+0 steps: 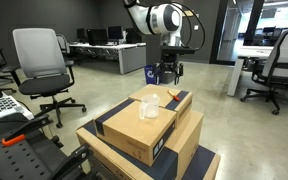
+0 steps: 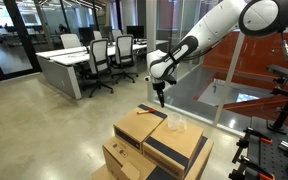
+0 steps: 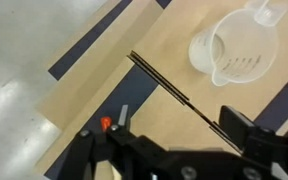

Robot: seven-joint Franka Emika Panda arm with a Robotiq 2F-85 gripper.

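A clear measuring cup (image 3: pixel 234 48) stands upright on the cardboard boxes; in exterior view 1 the same cup (image 1: pixel 149 106) is near the middle of the box top. A small red-orange item (image 3: pixel 106 123) shows at the lower left of the wrist view, partly covered by the gripper; it lies towards the far end of the boxes in exterior view 1. My gripper (image 1: pixel 170 79) hangs above the far part of the boxes, pointing down. In the wrist view its fingers (image 3: pixel 124 117) are spread wide, nothing between them, with the cup off to the upper right.
Several cardboard boxes (image 1: pixel 134 128) with dark tape form the work surface, with a gap between box edges. Office chairs (image 1: pixel 44 72) stand around on the floor. A dark table edge (image 2: pixel 267 150) is at the right of exterior view 2.
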